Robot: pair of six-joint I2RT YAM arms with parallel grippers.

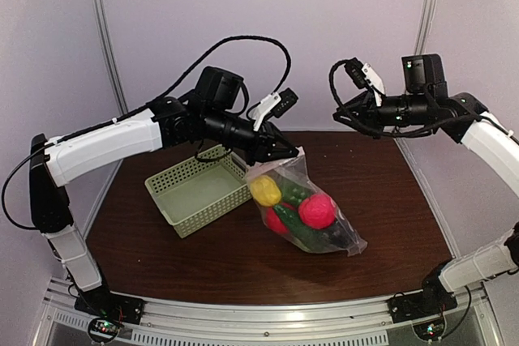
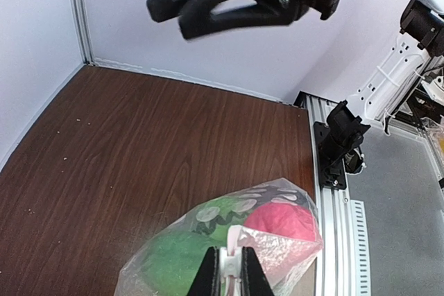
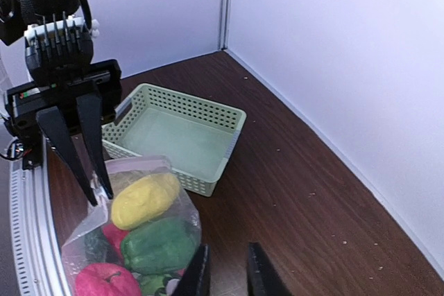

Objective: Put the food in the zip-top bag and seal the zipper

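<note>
The clear zip top bag [image 1: 340, 241] hangs tilted from my left gripper, which is shut on its top edge. Through its film show a yellow food piece [image 3: 146, 200], a pink-red round one [image 1: 317, 211] and dark green ones [image 3: 159, 245]; another red piece [image 1: 276, 220] is partly covered. Both left fingers [image 3: 94, 126] pinch the pink zipper strip near one corner. Apart from the bag, to its upper right in the top view, my right gripper is open with nothing between its fingers. Whether the zipper is sealed all along cannot be told.
A pale green basket [image 1: 182, 220], empty as far as it shows, stands left of the bag on the dark wooden table [image 1: 203, 269]. The table's right side and front are clear. Pale walls enclose the back and sides.
</note>
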